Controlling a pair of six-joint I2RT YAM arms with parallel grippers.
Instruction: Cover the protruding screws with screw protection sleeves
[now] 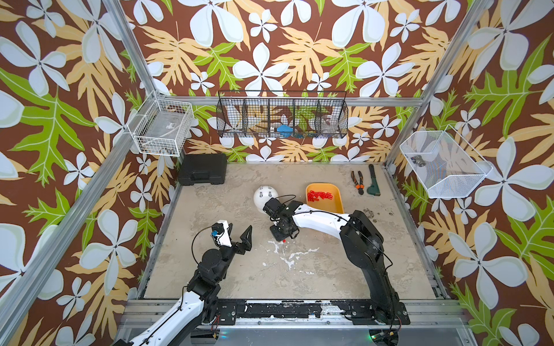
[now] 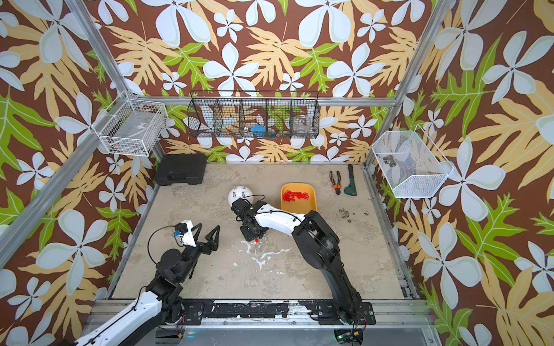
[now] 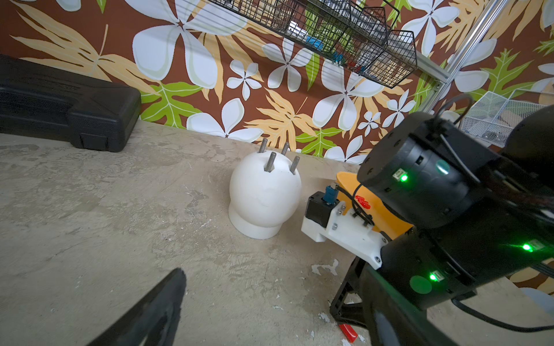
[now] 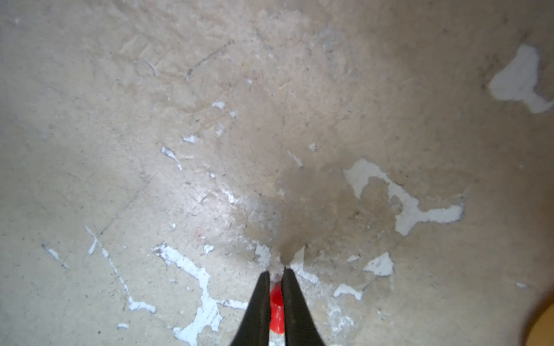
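Note:
A white round-headed stand (image 3: 262, 193) with several bare metal screws (image 3: 270, 161) pointing up from its top stands mid-table in the left wrist view. My left gripper is open and empty, in front of the stand and apart from it. Low over the table, my right gripper points down with its fingers close on either side of a red sleeve (image 4: 277, 314); whether they grip it cannot be told. That sleeve (image 3: 348, 332) also shows beside the right fingertips in the left wrist view. More red sleeves (image 1: 320, 196) lie in the yellow bin (image 1: 338, 206).
Pliers (image 1: 357, 182) and a dark green tool (image 1: 373, 180) lie at the back right. A black case (image 1: 202, 169) sits at the back left. Wire baskets (image 1: 282, 118) hang above the back edge. The table's front middle is free.

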